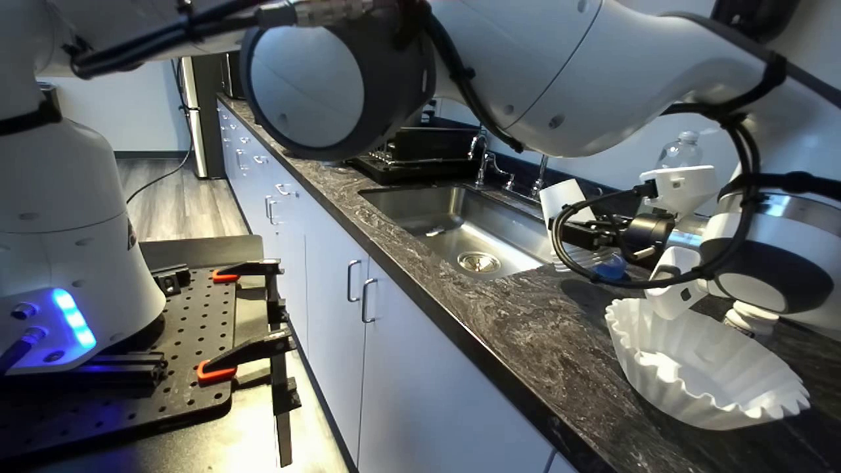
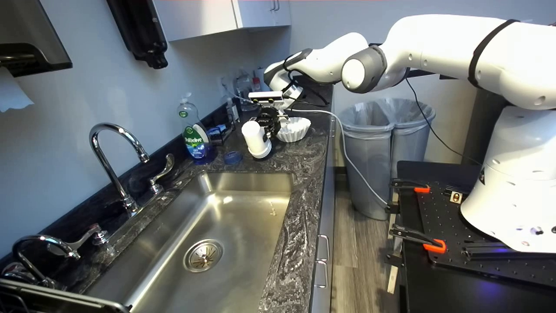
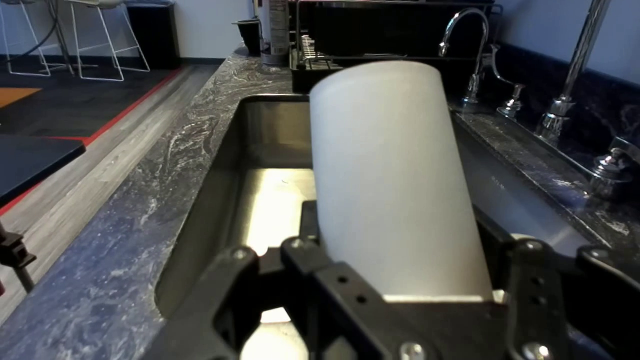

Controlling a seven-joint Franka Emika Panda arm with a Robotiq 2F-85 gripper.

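A plain white cylinder stands tilted between the fingers of my gripper, which is shut on it. In exterior view 2 the same cylinder is at the near side of my gripper, past the sink's far end. A white round piece shows right under it; whether the two touch, I cannot tell. From exterior view 1, the cylinder leans above the counter, and a cable loop partly covers my gripper.
A white fluted bowl rests on the counter below the wrist. The steel sink is empty. By the wall stand a dish soap bottle and a small blue object. The faucet rises behind the sink.
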